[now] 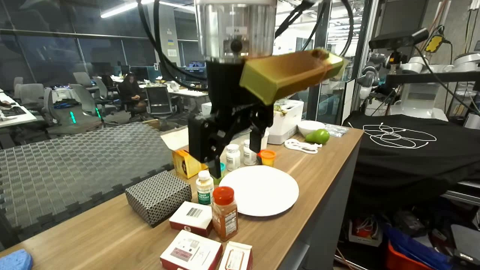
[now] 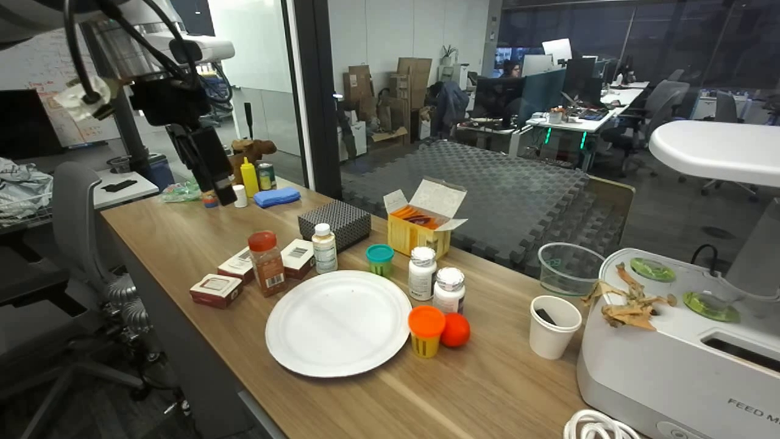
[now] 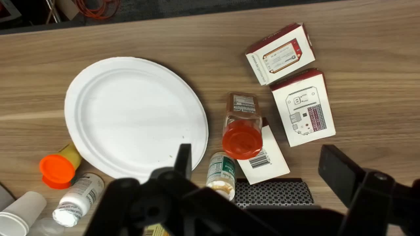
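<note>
Above the table my gripper point(image 1: 235, 158) hangs open, with a wide gap between its fingers and nothing held. In the wrist view, one dark finger point(image 3: 183, 161) overlaps the edge of the white plate point(image 3: 136, 118), and the other finger point(image 3: 339, 173) is at the right over bare wood. A red-capped spice jar point(image 3: 242, 129) appears between and beyond them, standing beside the plate. Close to it are a white supplement bottle point(image 2: 325, 249) and several small red-and-white boxes point(image 3: 303, 108). The plate is empty.
Beyond the plate are an orange-lidded tub point(image 2: 425, 333), a red ball-like object point(image 2: 456, 330), white pill bottles point(image 2: 421, 274) and a paper cup point(image 2: 553, 329). A patterned black box point(image 2: 334, 223) and an open yellow box point(image 2: 418, 233) line the back edge.
</note>
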